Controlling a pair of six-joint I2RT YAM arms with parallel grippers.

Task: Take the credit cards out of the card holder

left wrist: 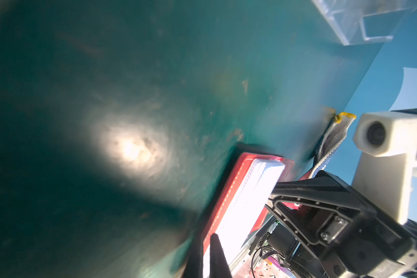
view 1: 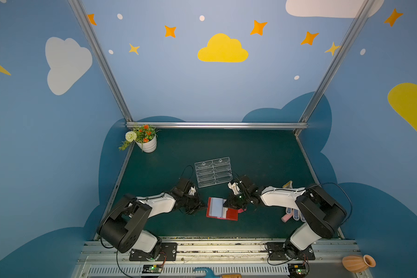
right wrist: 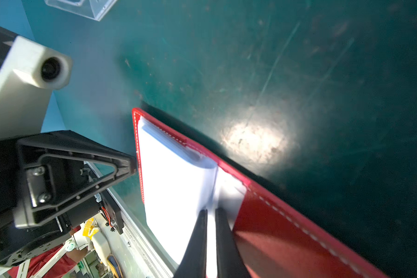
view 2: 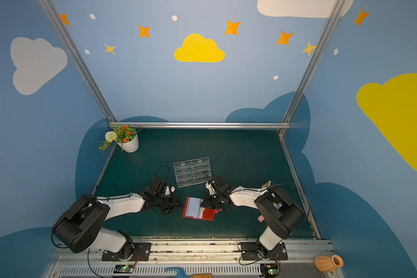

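An open red card holder [view 1: 231, 214] lies on the green table with pale plastic sleeves [right wrist: 171, 185] fanned over its left part. My right gripper is down at the holder's middle, at the fold of the sleeves, shut with a thin pale part, apparently sleeve, between its fingers. My left gripper is at the holder's left edge; in the left wrist view its fingers are close together, shut, and nothing held can be made out. I cannot tell any separate cards among the sleeves.
A clear acrylic rack [view 1: 213, 171] lies behind the holder. A potted plant [view 1: 146, 143] stands at the back left. A glove and pink item [view 1: 287, 216] lie on the right under the right arm. The back of the table is mostly clear.
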